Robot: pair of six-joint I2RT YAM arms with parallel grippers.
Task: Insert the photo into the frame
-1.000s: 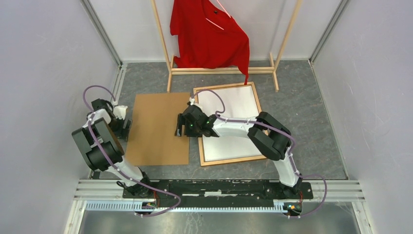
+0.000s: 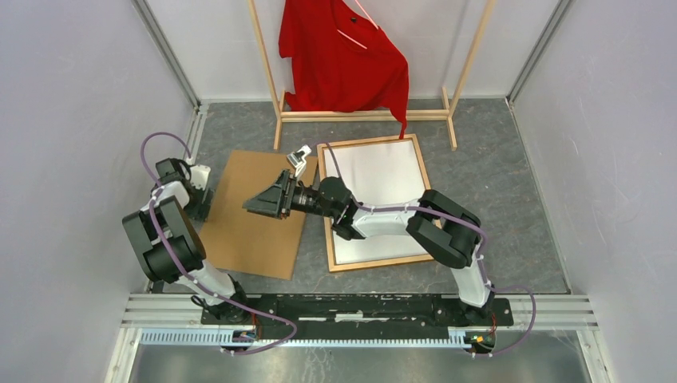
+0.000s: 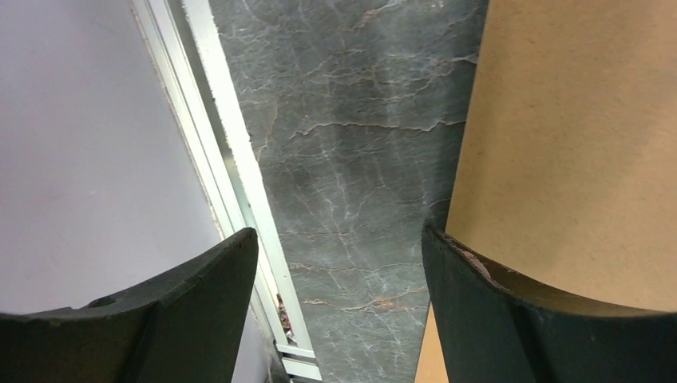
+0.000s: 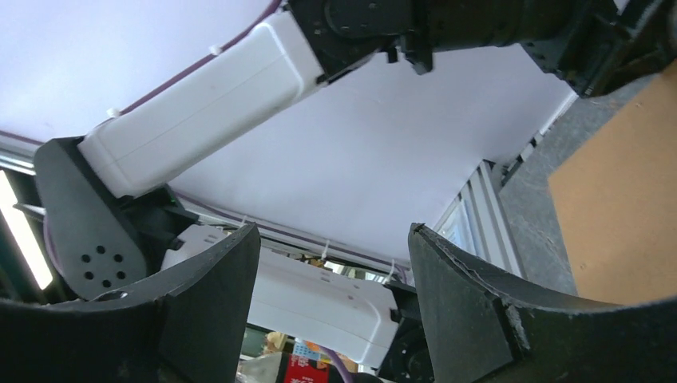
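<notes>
A large brown board (image 2: 254, 219) lies tilted on the grey floor, left of a light wooden frame (image 2: 374, 265) that surrounds a white panel (image 2: 375, 169). Which face of the board this might be cannot be told. My left gripper is part open at the board's left edge, with bare floor showing between its fingers; its right finger (image 3: 495, 319) overlaps that edge in the left wrist view. Over the board's right half, my right gripper (image 2: 267, 201) stands open, pointing left. Nothing sits between its fingers in the right wrist view.
Behind the frame stands a wooden rack (image 2: 367, 116) with a red shirt (image 2: 343, 68), its lower tip hanging near the frame's top edge. The left wall is close to my left gripper. Floor right of the frame is clear.
The board has turned, its far end now leaning right. My right gripper has shifted left over the board and spread open. The left arm has moved only slightly.
</notes>
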